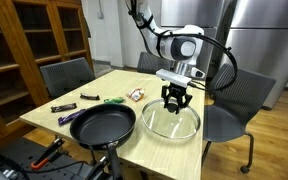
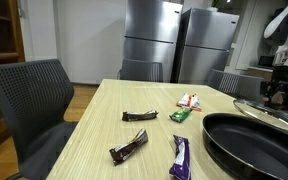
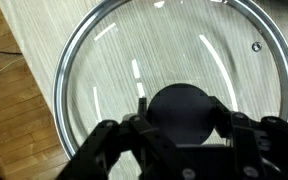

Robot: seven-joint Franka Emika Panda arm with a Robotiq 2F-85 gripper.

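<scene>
A clear glass lid [image 1: 156,127] with a silver rim is at the right side of the table in exterior view 1, close to the table's right edge. My gripper [image 1: 174,105] is above its centre, shut on the round black knob [image 3: 180,118]. In the wrist view, the fingers sit on both sides of the knob and the glass spreads flat below. Whether the rim touches the tabletop, I cannot tell. The black pan [image 1: 102,126] stands uncovered and empty to the left of the lid; in exterior view 2 the pan [image 2: 249,140] is partly cut off.
Several wrapped items lie behind and left of the pan, among them a purple packet [image 2: 181,158], a green one [image 2: 181,114] and a red-and-white one [image 2: 189,101]. Chairs, including a grey one [image 1: 229,115], border the table. The far tabletop is largely clear.
</scene>
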